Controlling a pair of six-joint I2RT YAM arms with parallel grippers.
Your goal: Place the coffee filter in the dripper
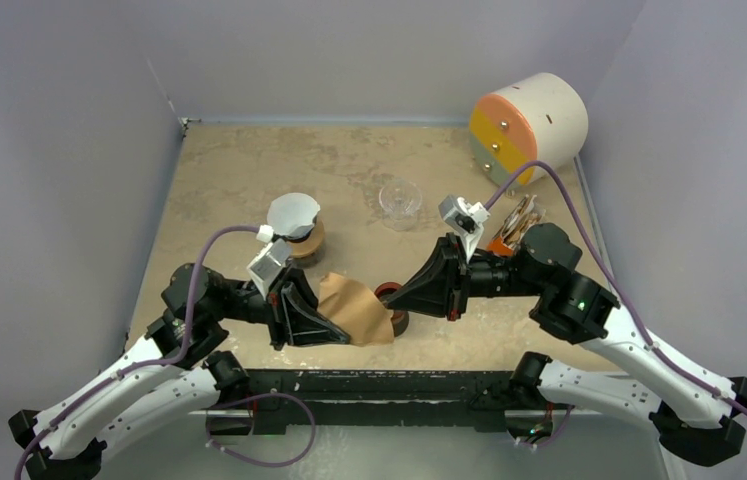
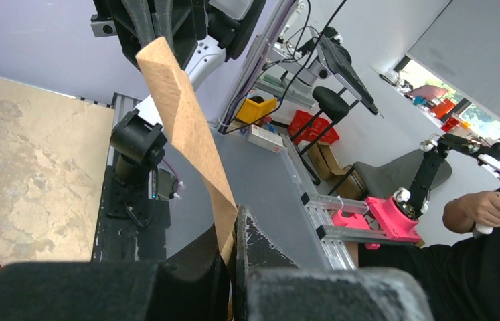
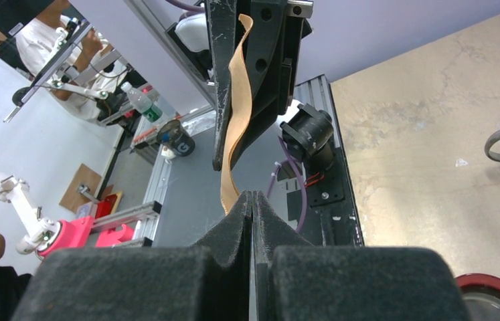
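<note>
The brown paper coffee filter (image 1: 356,311) is held up by its lower corner, with my left gripper (image 1: 347,339) shut on it. In the left wrist view the filter (image 2: 190,130) rises, folded and seen nearly edge-on, from between the fingertips. My right gripper (image 1: 389,303) is shut at the filter's other side. From the right wrist, the filter (image 3: 239,100) ends just beside those closed fingers (image 3: 267,224), and no paper shows between them. At the back left, the white dripper (image 1: 293,213) sits on a wooden collar (image 1: 309,243); its inside appears empty.
Under the filter and right fingertips stands a dark jar with a red rim (image 1: 398,322). A clear glass (image 1: 400,203) is at the table's middle back. Right of it are a striped drawer box (image 1: 529,130) and an orange holder of utensils (image 1: 500,245).
</note>
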